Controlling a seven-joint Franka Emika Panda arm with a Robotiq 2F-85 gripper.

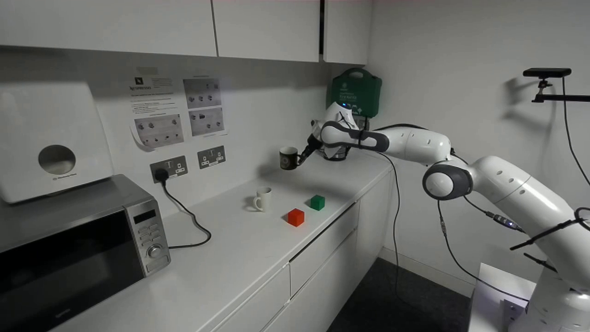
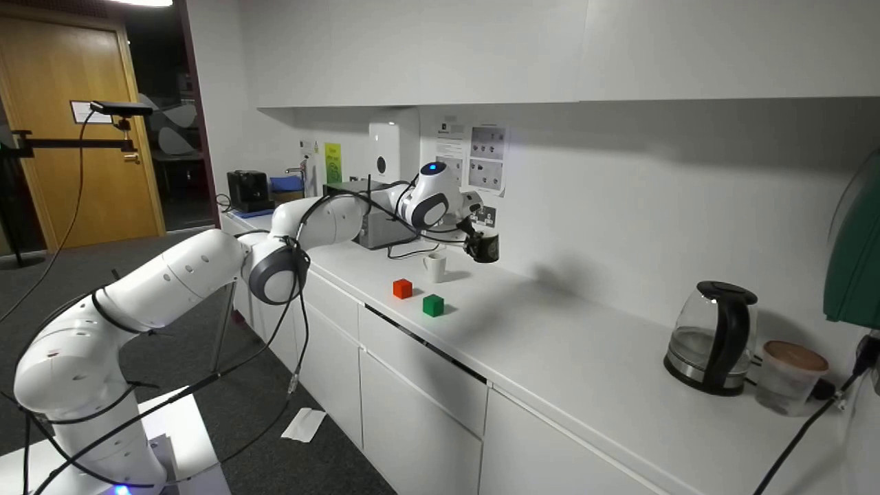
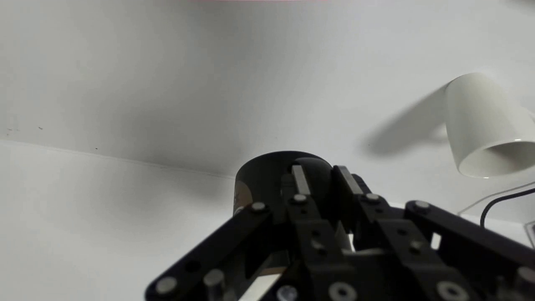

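A black mug (image 1: 288, 158) with a pale inside hangs above the counter near the back wall, roughly upright. My gripper is shut on its handle, with the mug body to the left of the fingers in the wrist view. In exterior view 2 the black mug (image 2: 485, 248) is at the tip of the arm, clear of the worktop. A white mug (image 1: 263, 199) stands upright on the counter; in the wrist view this white mug (image 3: 484, 125) is off to the right. Two small cubes, one red (image 1: 296, 216) and one green (image 1: 317, 202), lie near the counter's front edge.
A microwave (image 1: 83, 232) stands at one end of the counter. At the other end are a glass kettle (image 2: 711, 338) and a lidded tub (image 2: 789, 377). Wall cabinets (image 1: 265, 27) overhang the worktop. Between the green cube and the kettle, the counter (image 2: 569, 338) is bare.
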